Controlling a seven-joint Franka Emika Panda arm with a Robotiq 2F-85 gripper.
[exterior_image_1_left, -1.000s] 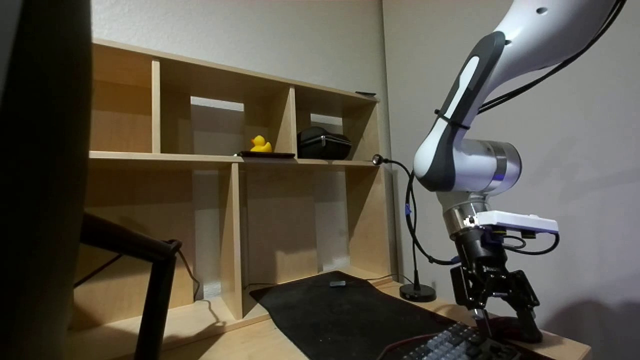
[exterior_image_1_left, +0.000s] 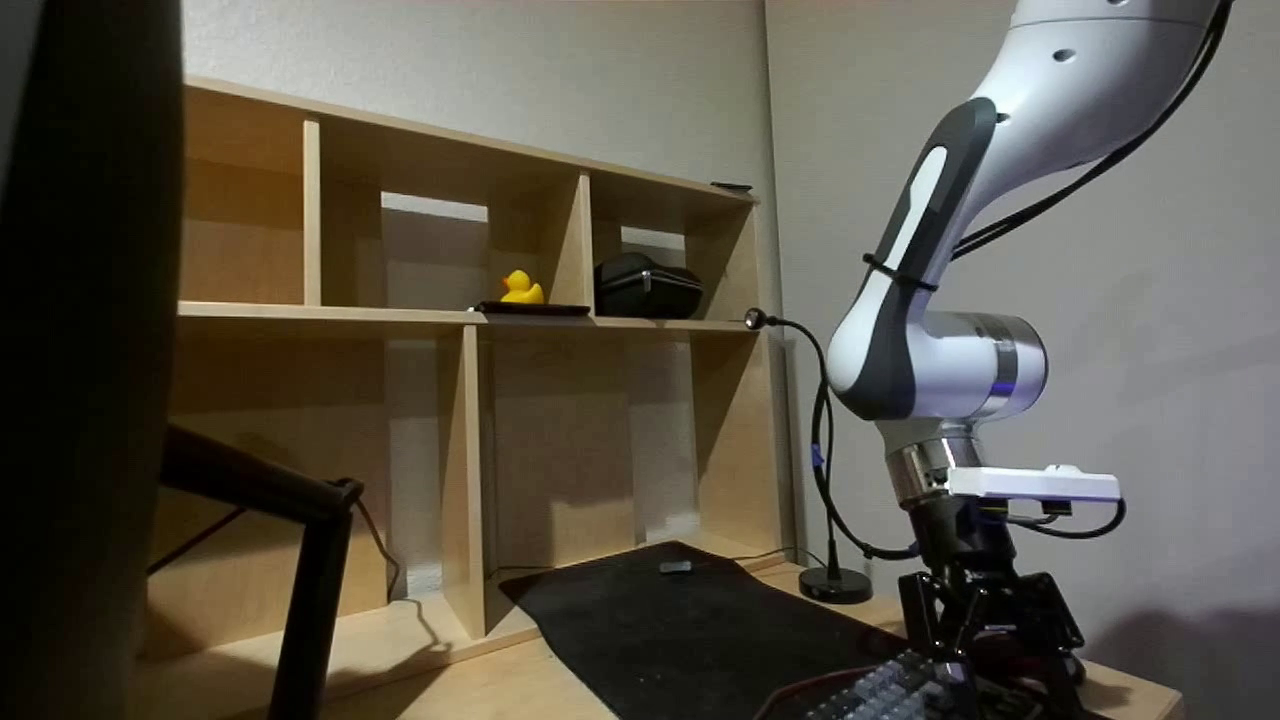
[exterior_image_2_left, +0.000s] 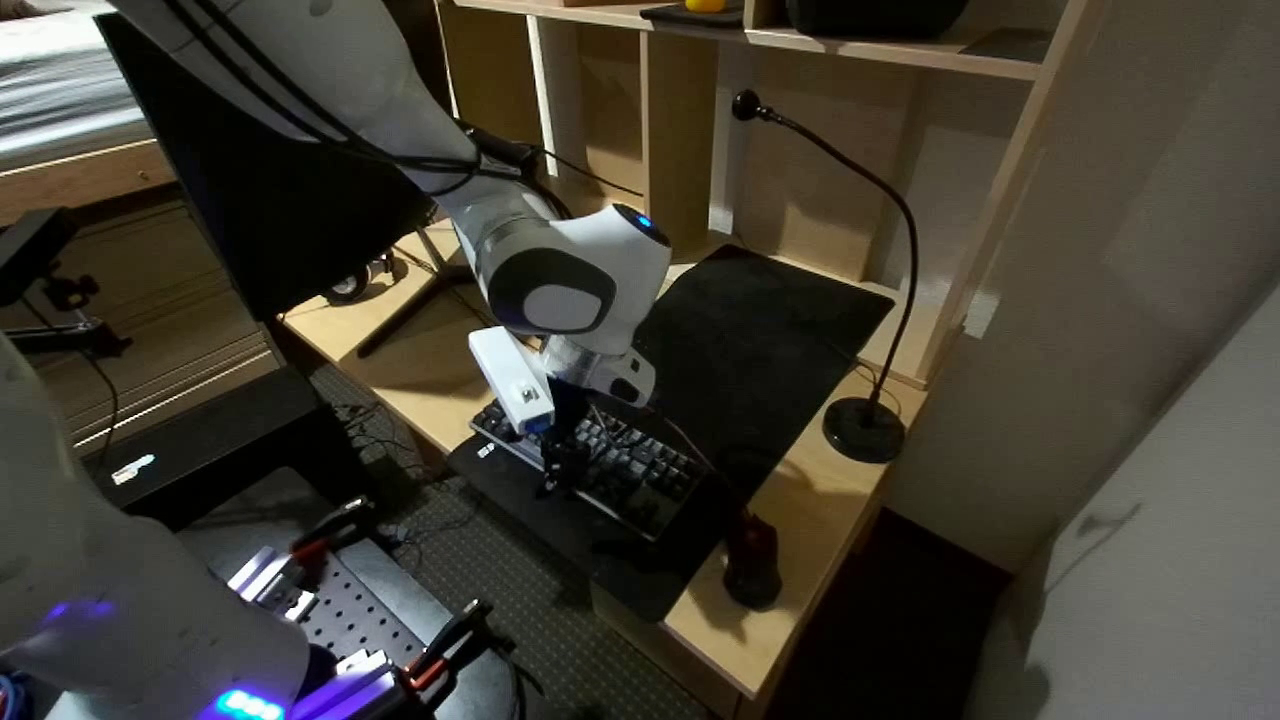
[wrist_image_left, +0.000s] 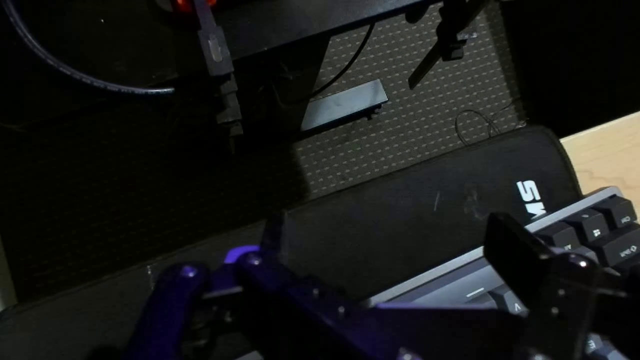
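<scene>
My gripper (exterior_image_1_left: 1008, 686) points down over the keyboard (exterior_image_2_left: 642, 462), low at its near long edge. In the wrist view the gripper is open, its two fingers wide apart. One finger (wrist_image_left: 510, 252) overlaps the keyboard's edge by the bottom key row; the other lies over the bare black desk mat (wrist_image_left: 384, 240). Nothing shows held in the gap. Whether a fingertip touches the keys cannot be told from these views.
A dark mouse (exterior_image_2_left: 752, 582) sits right of the keyboard, with a black gooseneck lamp (exterior_image_2_left: 864, 428) beyond it. The wooden shelf (exterior_image_1_left: 474, 480) stands behind, bearing a yellow duck (exterior_image_1_left: 521, 289) and a black case (exterior_image_1_left: 648, 288). The mat's far part has a small dark grey object on it.
My arm and gripper have come down toward the keyboard. The fingers now reach lower, partly hidden among the keys in exterior view 1. The shelf items and lamp have not moved.
</scene>
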